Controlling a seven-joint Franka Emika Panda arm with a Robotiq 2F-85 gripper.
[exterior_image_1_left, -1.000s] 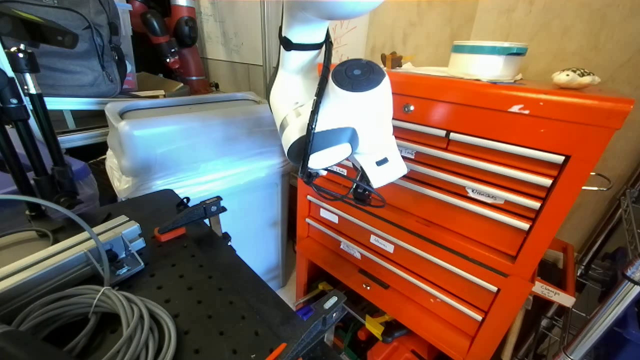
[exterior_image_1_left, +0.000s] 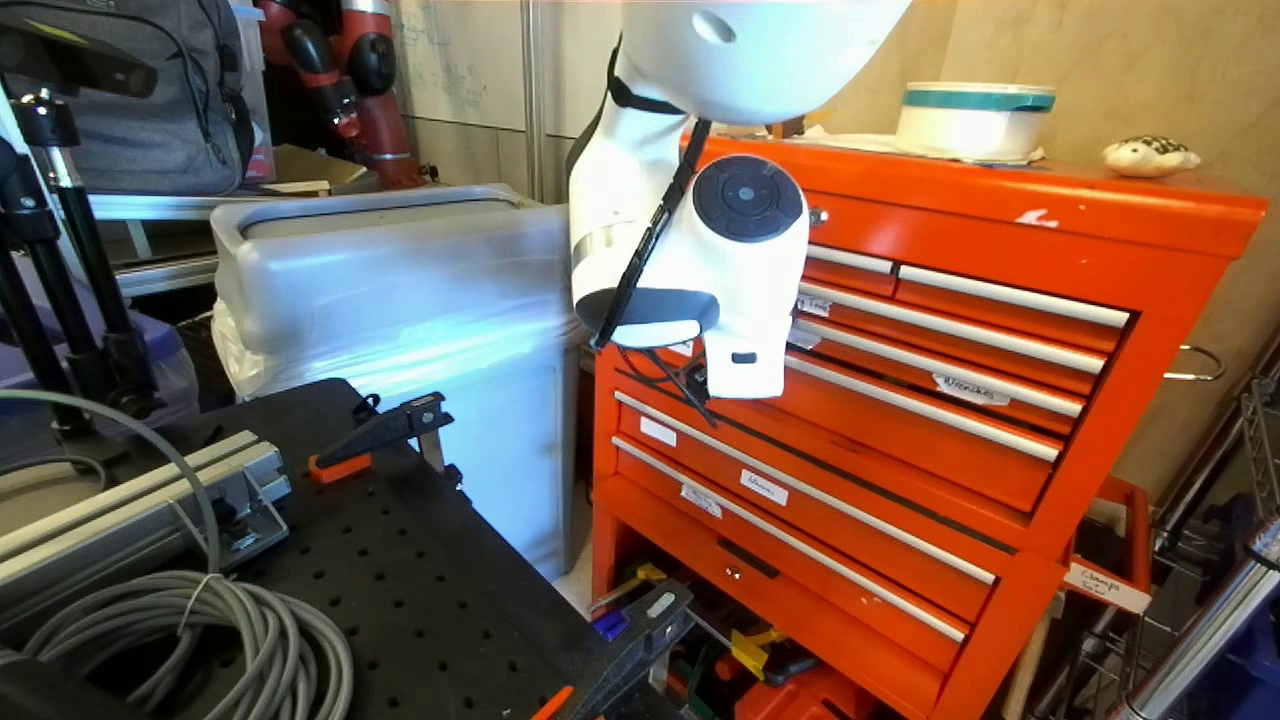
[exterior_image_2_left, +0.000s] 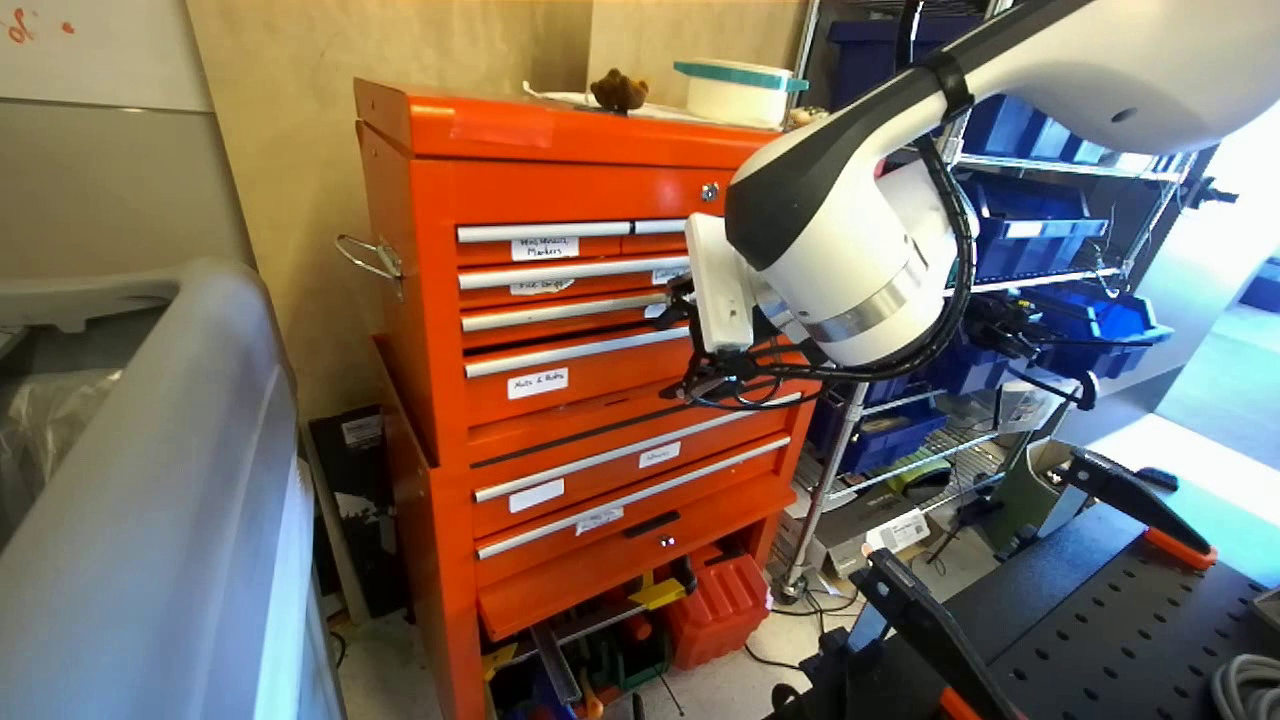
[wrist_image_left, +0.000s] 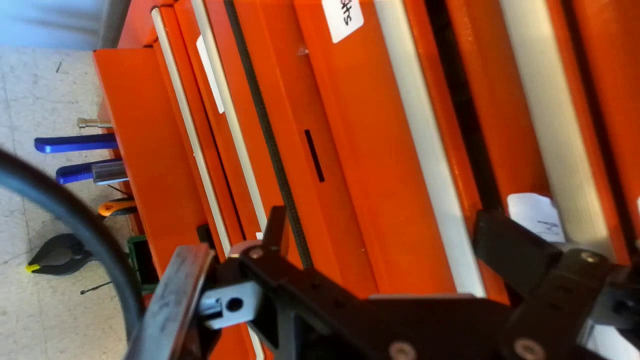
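The orange tool chest (exterior_image_2_left: 438, 504) has several drawers with long pale handles. My gripper stands open in front of it in the wrist view, one finger on each side of the handle (wrist_image_left: 420, 114) of a drawer. The right finger (wrist_image_left: 510, 246) is close beside that handle; whether it touches cannot be told. The left finger (wrist_image_left: 276, 231) is over the chest's lower front. A label ending in "ts" (wrist_image_left: 343, 18) is on this drawer. The white hand hides the fingers in exterior view 1.
A grey bin (exterior_image_1_left: 396, 288) stands left of the chest. Clamps (exterior_image_1_left: 390, 434) are fixed to the black perforated table (exterior_image_1_left: 396, 576). On top of the chest sits a white tub with a teal rim (exterior_image_1_left: 974, 120). Blue bins (exterior_image_2_left: 1032, 228) fill the shelves to the right in exterior view 2.
In exterior view 1 the arm has shifted right and slightly down. My hand has turned from tilted to nearly upright. The chest and its drawers look the same.
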